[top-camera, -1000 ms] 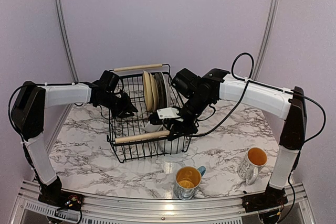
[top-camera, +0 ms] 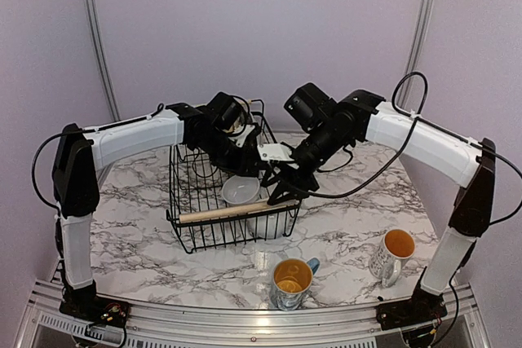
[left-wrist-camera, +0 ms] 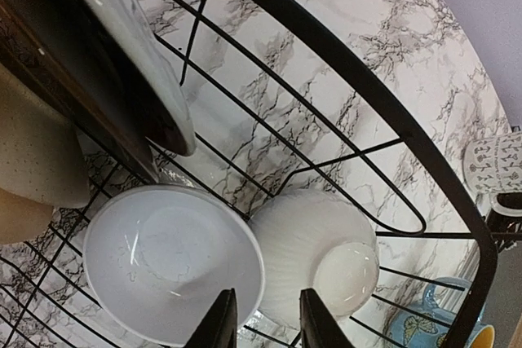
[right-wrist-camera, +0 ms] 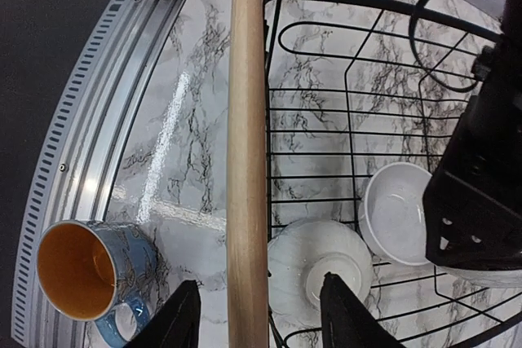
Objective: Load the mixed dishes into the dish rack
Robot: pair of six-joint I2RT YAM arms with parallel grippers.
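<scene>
The black wire dish rack point(top-camera: 189, 238) holds upright plates point(left-wrist-camera: 139, 55), a small white bowl point(left-wrist-camera: 171, 258) and a second white bowl point(left-wrist-camera: 318, 258) lying on its side or inverted beside it. My open left gripper hangs over both bowls, with nothing visibly between its fingers. My right gripper is above the rack's wooden front handle point(right-wrist-camera: 247, 120), fingers apart either side of it in the right wrist view; whether it touches the handle is unclear. A blue mug point(top-camera: 291, 283) and a patterned white mug point(top-camera: 391, 254) stand outside the rack.
The marble table point(top-camera: 130, 234) is clear left of the rack and behind the mugs on the right. A metal rail point(top-camera: 245, 315) runs along the front edge. Both arms crowd the space over the rack.
My left gripper rose from the rack's left side and moved right over the plates and bowls. My right arm has lifted slightly and shifted right.
</scene>
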